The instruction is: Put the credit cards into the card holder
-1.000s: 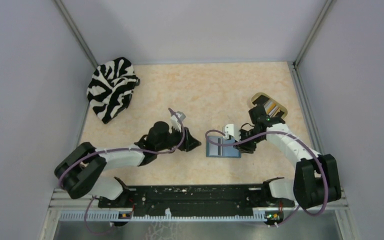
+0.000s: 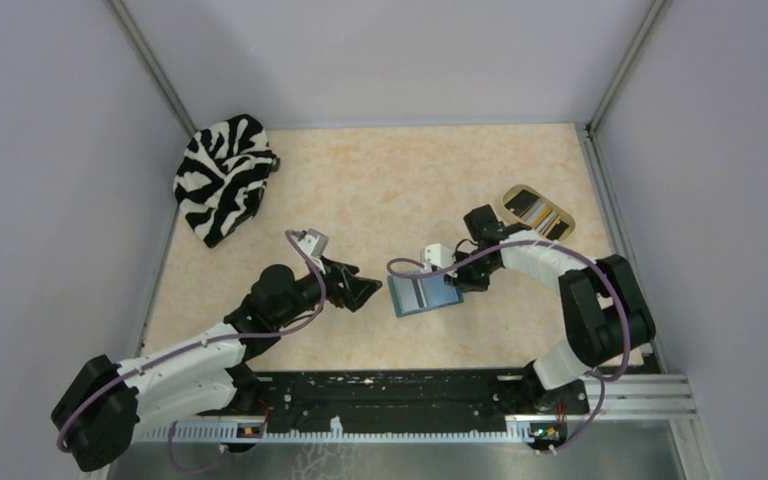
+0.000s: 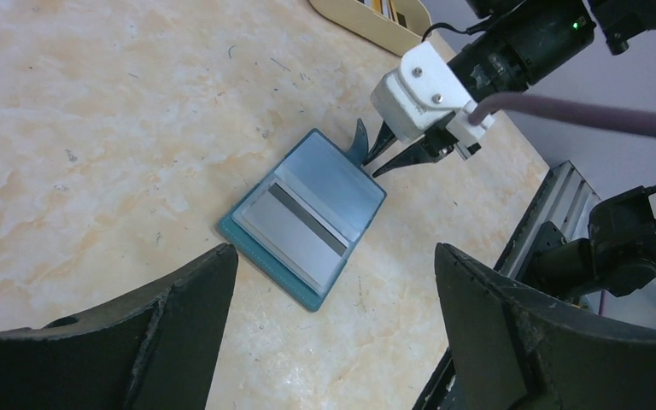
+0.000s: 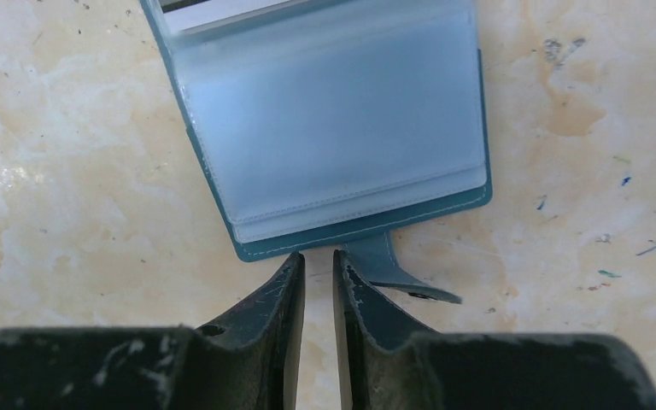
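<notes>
The blue card holder (image 2: 411, 298) lies open on the table at front centre, with a pale inner panel and dark stripe. My right gripper is at its short right edge, beside a small tab (image 4: 406, 282); its fingertips are close together, and I cannot see clearly whether anything is between them. My left gripper stands open to the left of the holder (image 3: 333, 188), with nothing between its fingers. No loose card is clearly visible on the holder.
A tan tray (image 2: 510, 193) with several cards sits at the back right. A zebra-patterned cloth (image 2: 220, 175) lies at the back left. The back middle of the table is clear.
The holder has moved left and turned slightly, along with my right gripper. My left arm has drawn back toward the front left.
</notes>
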